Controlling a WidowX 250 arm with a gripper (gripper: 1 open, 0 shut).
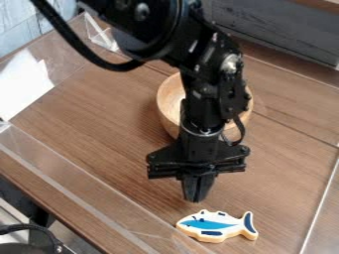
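Note:
A flat fish toy [216, 224], white and blue with a pale wooden edge, lies on the wooden table near the front. Just above and behind it, my gripper [199, 189] points down with its dark fingers close together; I cannot tell whether anything is between them. Behind the arm stands a light wooden bowl [169, 99], largely hidden by it.
The wooden table [86, 119] is clear to the left and right of the fish. A white sheet [19, 84] lies at the left edge, and clear strips run along the table's borders. A black cable is at the lower left.

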